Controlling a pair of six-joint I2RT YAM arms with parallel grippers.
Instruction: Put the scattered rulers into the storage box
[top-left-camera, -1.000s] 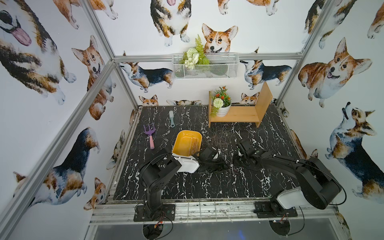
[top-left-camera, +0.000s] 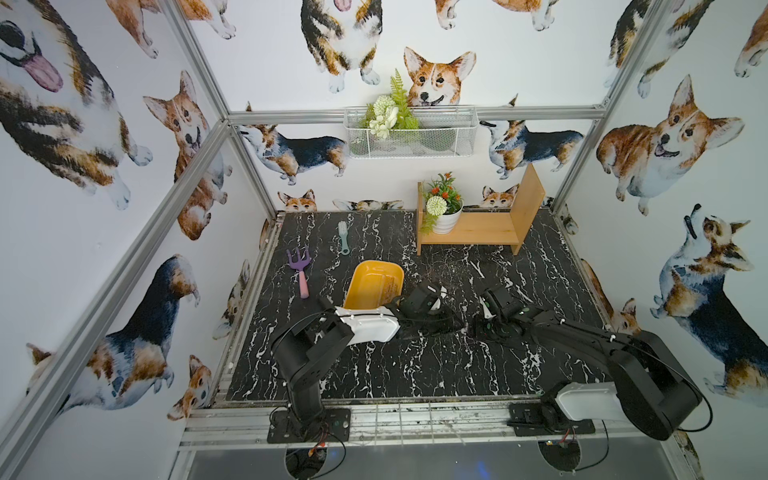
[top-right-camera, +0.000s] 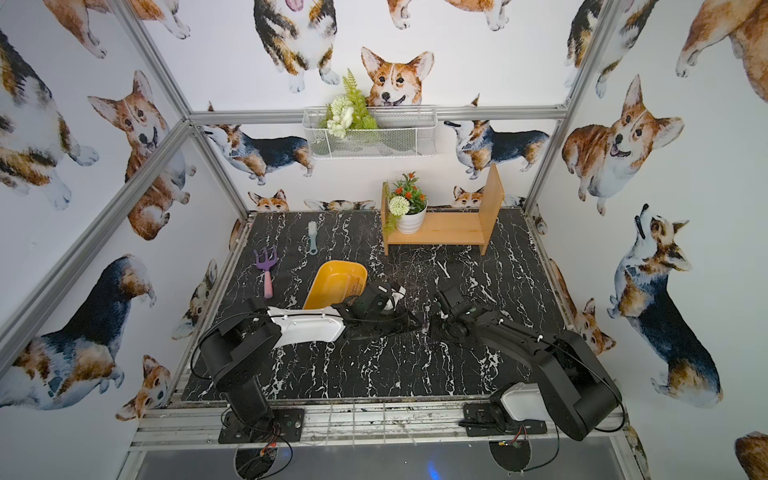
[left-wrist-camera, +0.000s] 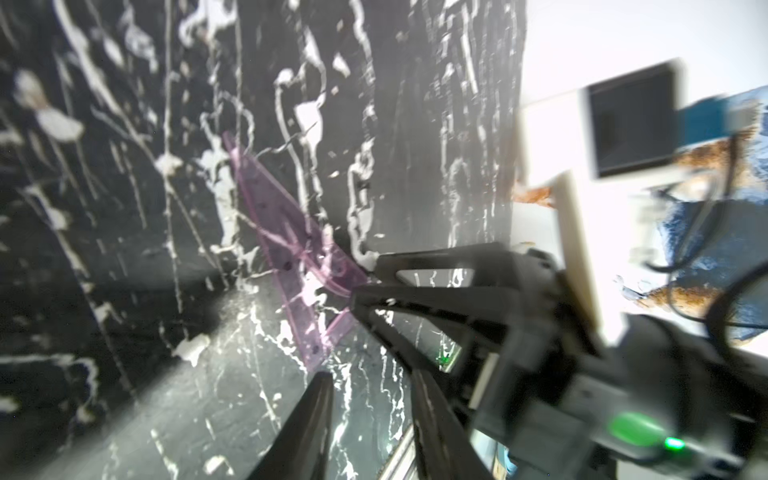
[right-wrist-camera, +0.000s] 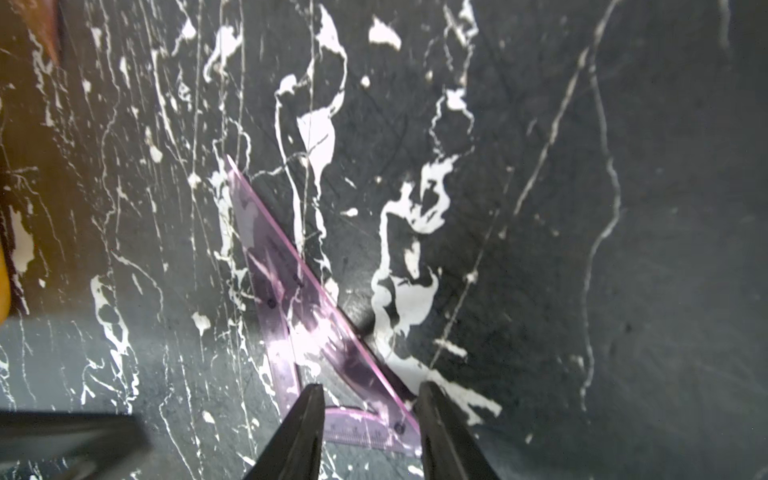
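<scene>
A translucent pink triangle ruler (right-wrist-camera: 272, 240) lies on the black marbled table, seen in both wrist views. Right over its lower end is my right gripper, open, fingers either side with the ruler beneath. My left gripper is open too, its fingertips just short of the ruler's end, with dark table between them. In the top views both grippers are close together at mid-table, hiding the ruler. The yellow box (top-left-camera: 374, 280) sits just behind my left gripper.
A purple fork (top-left-camera: 299, 262) and a small teal brush (top-left-camera: 344, 238) lie at back left. A wooden stand (top-left-camera: 488, 228) with a potted flower (top-left-camera: 444, 216) occupies the back right. The table's right side is fairly clear.
My right arm has shifted slightly toward the front right, its elbow lower in the top left view. My left gripper has edged a little right.
</scene>
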